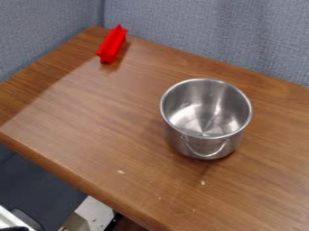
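A red elongated block [112, 43] lies near the back left of the wooden table [85, 126], close to the grey padded wall. A steel pot [205, 131] stands upright on the right half of the table, with nothing visible inside it. No gripper can be made out in the camera view.
Grey padded walls [205, 32] border the back and left of the table. The middle and front of the tabletop are clear. Some white and black hardware, too cropped to identify, shows at the bottom left below the table's edge.
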